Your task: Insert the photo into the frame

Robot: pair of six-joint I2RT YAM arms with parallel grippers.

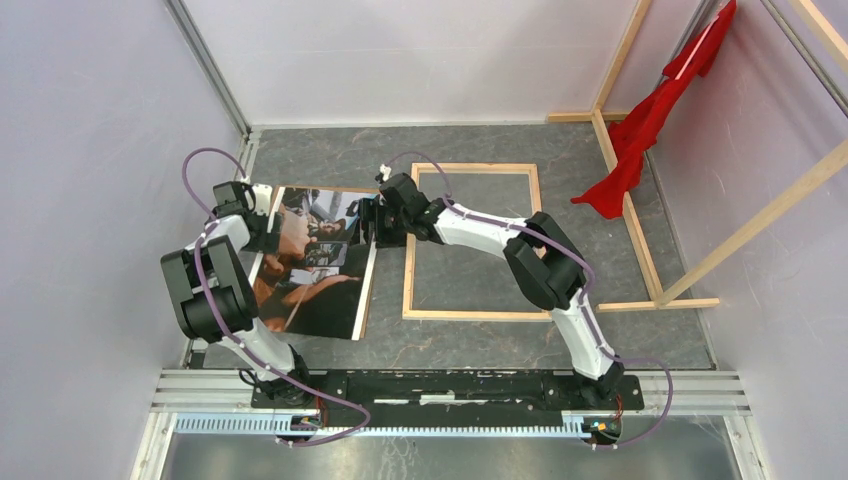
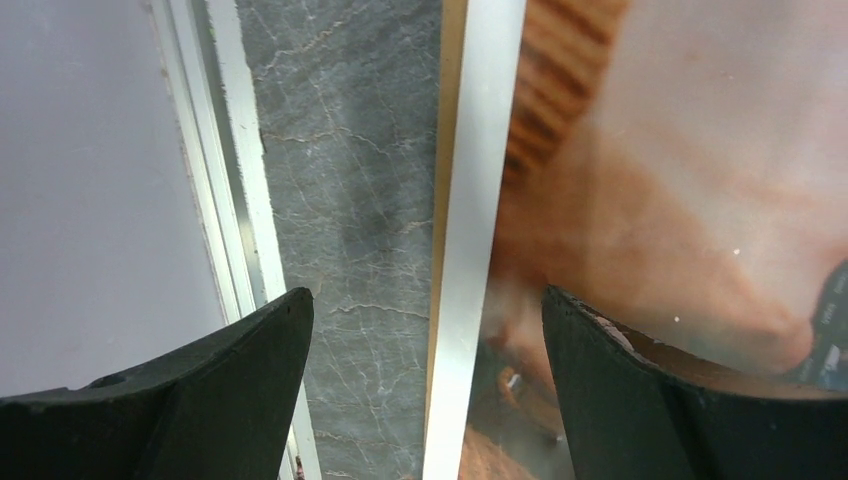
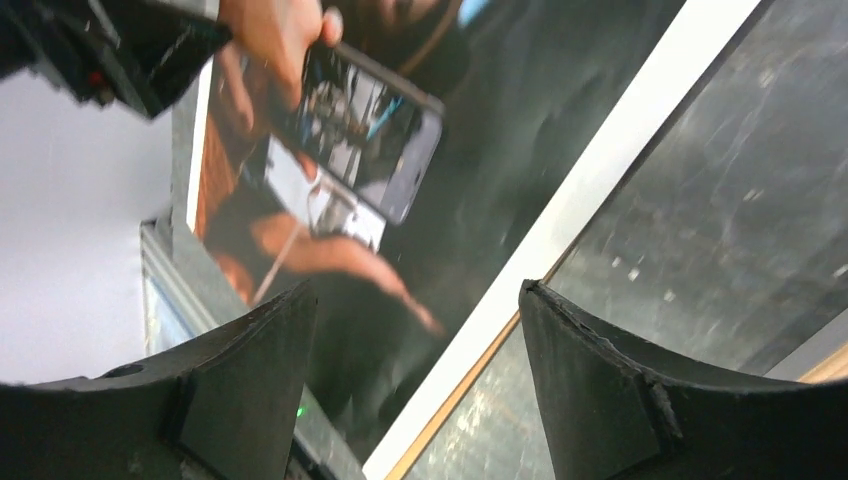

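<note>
The photo [image 1: 315,280], a dark print with white side borders, lies on the table at the left with a wooden edge [image 2: 440,220] showing under its left side. An empty wooden frame [image 1: 475,316] lies flat to its right. My left gripper stands open over the photo's left edge, one finger on each side of the white border in view. Across the photo, my right gripper [image 1: 368,222] hovers at the upper part of the right border. In the right wrist view, its fingers [image 3: 590,370] are apart, with the right border [image 3: 560,225] passing between them in view and nothing gripped.
A wooden stand [image 1: 630,230] with a red cloth [image 1: 640,145] draped on it occupies the right side. A wall [image 1: 90,200] rises close to the left arm. Grey tabletop [image 1: 400,150] is clear behind the photo and frame.
</note>
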